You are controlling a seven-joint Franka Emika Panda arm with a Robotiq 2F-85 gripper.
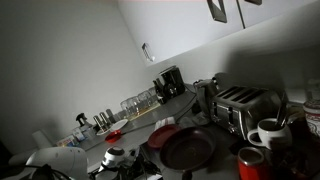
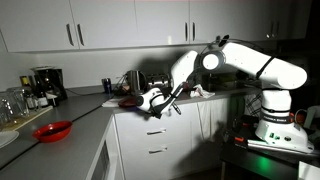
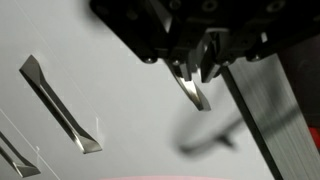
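In the wrist view my gripper comes in from the top, its dark fingers over a metal drawer handle (image 3: pixel 194 96) on a white front. One end of this handle shows below the fingertips; the rest is hidden behind them. The fingers stand a little apart. Two more handles appear to the left, one a long bar (image 3: pixel 62 108), the other cut off at the lower left. Exterior view 2 has the gripper (image 2: pixel 152 106) low against the white drawer fronts (image 2: pixel 140 145), just under the counter.
A dark pan (image 1: pixel 188 149), a toaster (image 1: pixel 243 108), a white mug (image 1: pixel 271 133) and a red can (image 1: pixel 252 163) crowd the counter. Farther left lies a red bowl (image 2: pixel 52 130). Open floor stretches before the drawers.
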